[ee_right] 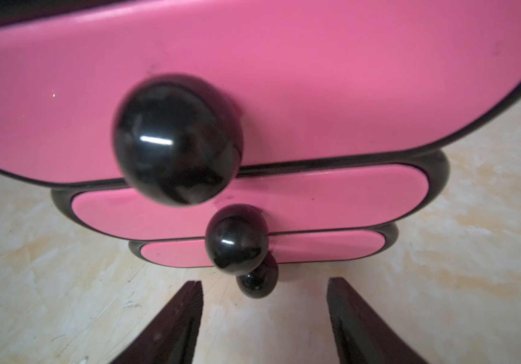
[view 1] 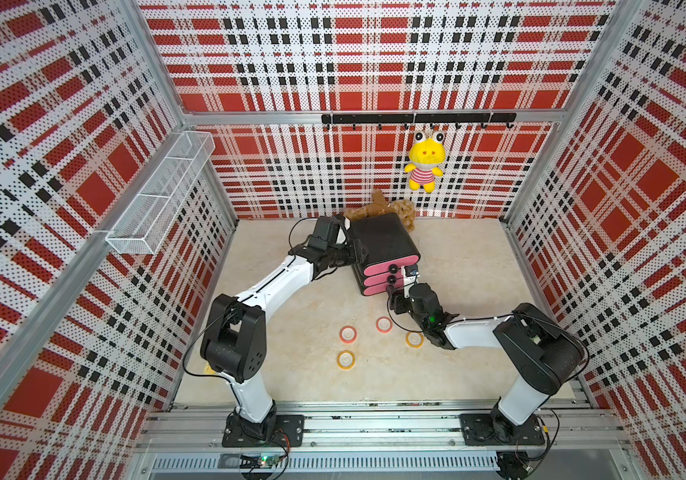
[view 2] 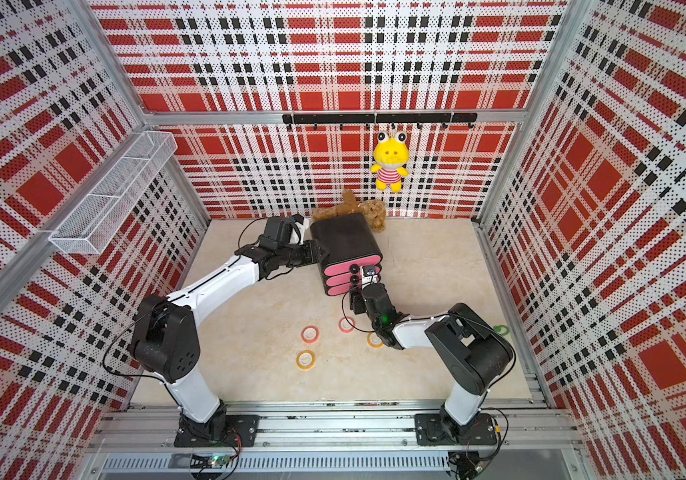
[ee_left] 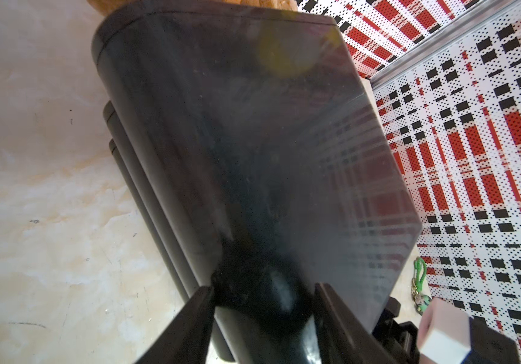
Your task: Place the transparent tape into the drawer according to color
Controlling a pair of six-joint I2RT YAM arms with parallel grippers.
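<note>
The black cabinet [view 1: 383, 233] has three pink-fronted drawers [ee_right: 345, 79], all flush with the body, each with a round black knob [ee_right: 178, 139]. At the cabinet's left side, my left gripper is shut on its edge, dark material between the fingers. In front of the drawers, my right gripper stands open, its fingertips apart below and around the lower knobs, not gripping any. On the table lie two red tape rolls [view 1: 347, 334] and two orange-yellow rolls [view 1: 345, 360]. A green corded keychain [view 2: 501, 329] shows at the far right, partly beside the right arm.
A brown plush toy [view 1: 379, 206] lies behind the cabinet. The yellow doll [view 1: 425, 160] hangs from the back rail, and a white wire basket [view 1: 163, 192] is mounted on the left wall. Another yellow item [view 1: 208, 369] peeks out by the left arm. Table space right of the cabinet is clear.
</note>
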